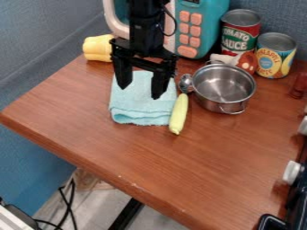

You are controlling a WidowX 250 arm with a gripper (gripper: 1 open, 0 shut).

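Observation:
The black gripper (142, 83) hangs over a folded light-blue cloth (138, 108) in the upper middle of the table, its two fingers spread apart and pointing down. Whether anything lies between them is hard to see against the cloth. A pale yellow corn cob (179, 114) lies along the cloth's right side. A steel pot (221, 97) stands to the right of the corn, with a small shiny metal piece at its left side.
A teal toy microwave (200, 22) stands behind. A tomato sauce can (240, 36) and another can (275, 58) are at the back right. Yellow items (97, 48) lie back left. Black equipment (278, 216) is at the right edge. The front left tabletop (96, 153) is clear.

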